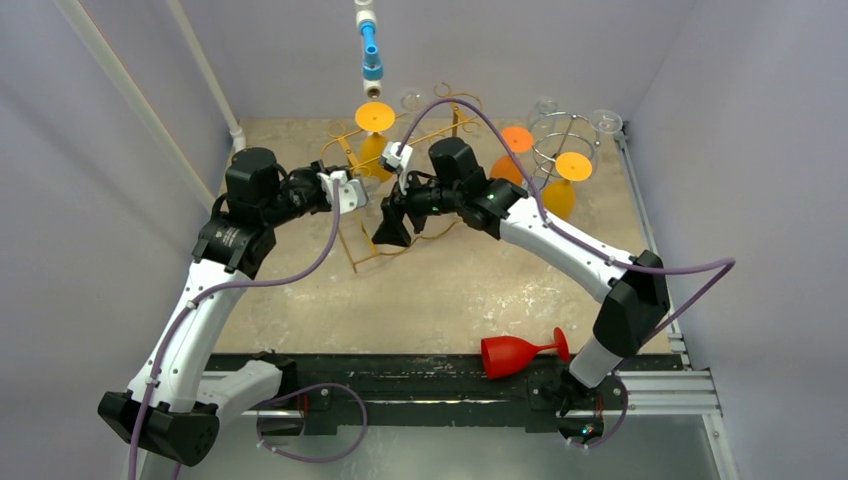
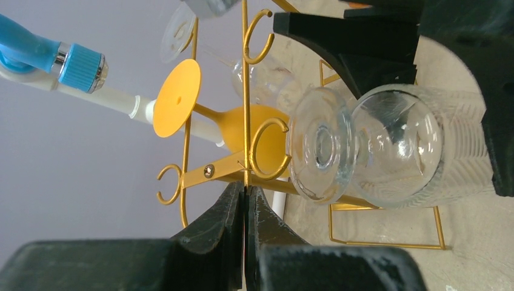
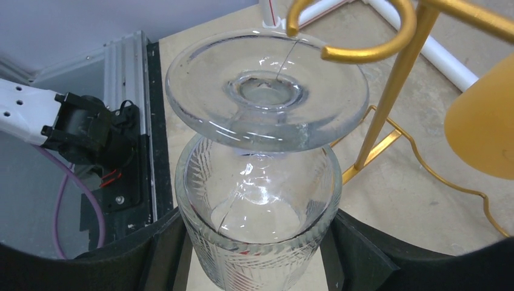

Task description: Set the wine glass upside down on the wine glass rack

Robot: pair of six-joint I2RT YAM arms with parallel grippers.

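A clear wine glass (image 3: 260,200) is upside down, foot uppermost, close beside the yellow wire rack (image 2: 245,109). Its foot (image 2: 321,145) lies just below one of the rack's open hooks (image 2: 267,151). The fingers of my right gripper flank the bowl on both sides; whether they press on it is hard to tell. My left gripper is shut on a thin horizontal top rod of the rack. In the top view, the arms hide most of the clear glass.
A yellow glass (image 1: 375,118) hangs in the rack. Behind my right arm stands a silver wire rack (image 1: 565,140) with orange and clear glasses. A red glass (image 1: 508,356) lies on its side at the front edge. The front middle counter is clear.
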